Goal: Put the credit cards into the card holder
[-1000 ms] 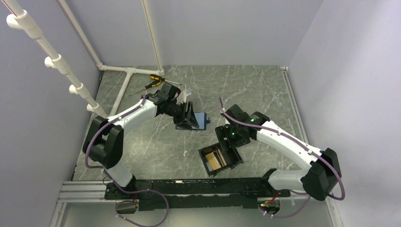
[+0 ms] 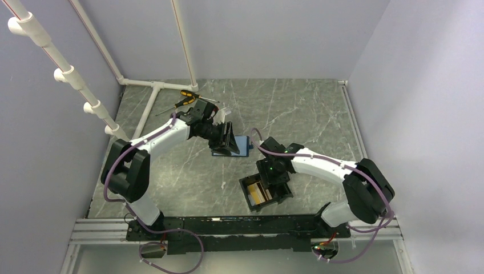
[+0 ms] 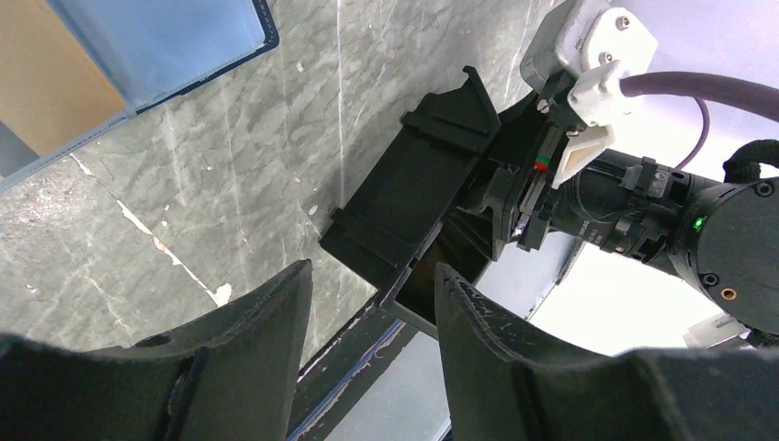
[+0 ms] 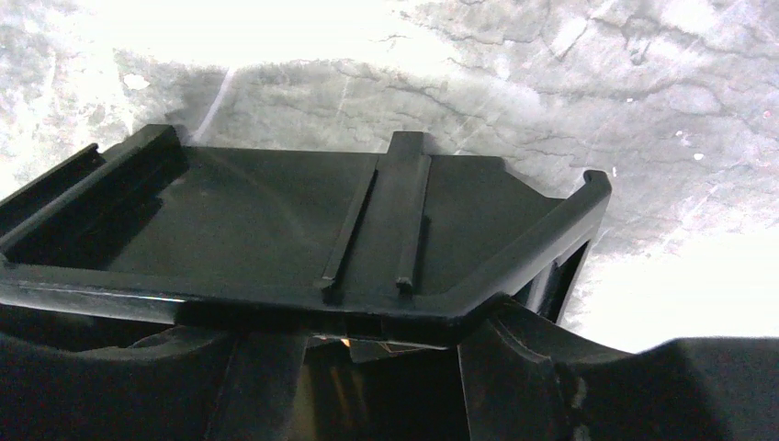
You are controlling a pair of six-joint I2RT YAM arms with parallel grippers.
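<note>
A black box (image 2: 243,181) stands near the front of the table with several upright yellowish and white cards (image 2: 257,194) in it. Over its inner part my right gripper (image 2: 265,182) reaches down, fingers apart; in the right wrist view the fingers (image 4: 262,377) sit behind the box wall (image 4: 257,211), and what lies between them is dark and hard to make out. A flat blue-edged case (image 3: 207,50) bearing a tan panel (image 3: 50,78) lies farther back. My left gripper is open above the table near that case, nothing between its fingers.
Two yellow-and-black tools (image 2: 185,101) lie at the back left beside white pipes (image 2: 151,105). Clear table lies at the back right and front left. The right arm crosses the table's right side.
My right gripper has come down and leftward, from above the box's far right corner to over the cards' end. The left arm and the box look still.
</note>
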